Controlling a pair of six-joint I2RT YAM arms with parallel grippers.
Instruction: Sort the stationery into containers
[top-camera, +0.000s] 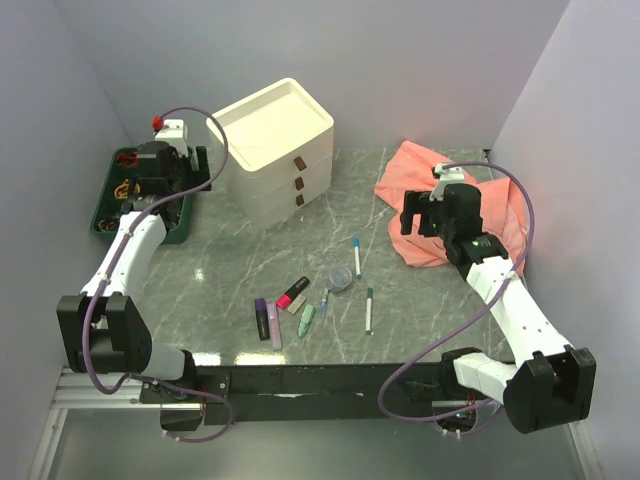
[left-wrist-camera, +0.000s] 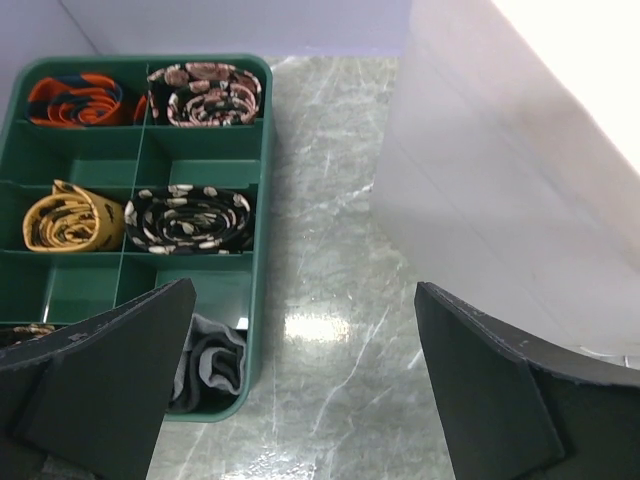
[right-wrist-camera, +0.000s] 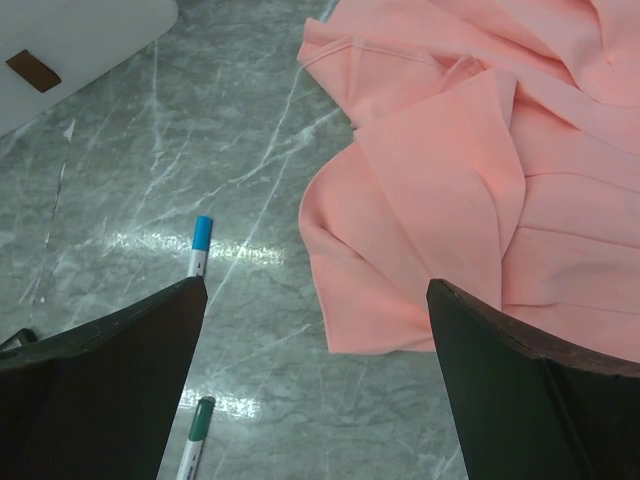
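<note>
Stationery lies loose on the marble table's front middle: a dark purple-capped marker (top-camera: 262, 319), a lilac marker (top-camera: 274, 327), a pink-and-black highlighter (top-camera: 293, 292), a pale eraser-like block (top-camera: 297, 304), a light green item (top-camera: 306, 320) and a small blue-ended item (top-camera: 324, 300). To their right are a blue-capped pen (top-camera: 357, 258) and a green-capped pen (top-camera: 369, 311). A clear round object (top-camera: 340, 278) sits among them. Near the green box, my left gripper is open and empty. Over by the pink cloth, my right gripper is open, nothing between its fingers.
A white drawer unit (top-camera: 265, 190) with brown handles stands at the back. The green divided box (left-wrist-camera: 262, 230) at left holds rolled fabrics in several compartments. Crumpled pink cloth (right-wrist-camera: 420, 200) covers the back right. Bare table lies between the drawers and the stationery.
</note>
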